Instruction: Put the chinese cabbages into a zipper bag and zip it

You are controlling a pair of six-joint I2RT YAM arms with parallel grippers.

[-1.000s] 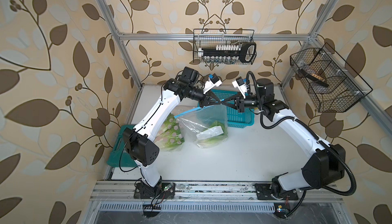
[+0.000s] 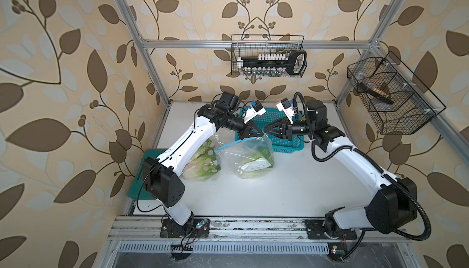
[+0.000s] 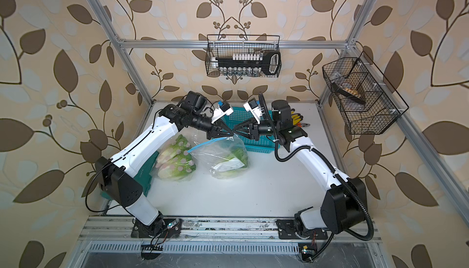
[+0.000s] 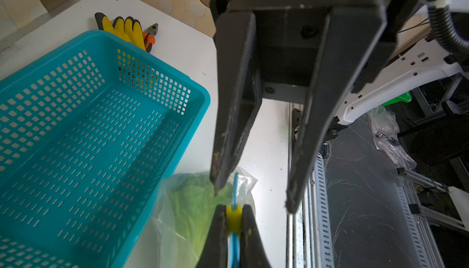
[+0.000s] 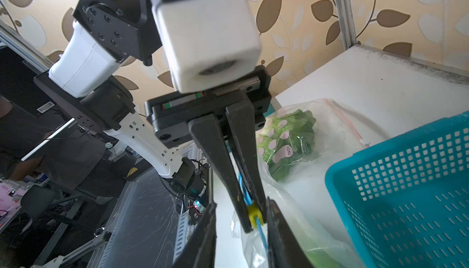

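Observation:
A clear zipper bag with cabbage inside and a blue zip strip rests on the table, its top held up by my left gripper, shut on the strip at the yellow slider. My right gripper stands open around the end of the strip, close beside the left fingertips; in the left wrist view its fingers hang either side above the strip. A second bag of cabbages lies to the left, under the left arm.
A teal basket stands behind the bag, with yellow gloves and pliers beyond it. A teal tray is at the left. The table's right front is clear.
Both grippers are somewhat lower than a second ago. The bag's top has moved lower with my left gripper since about a second ago.

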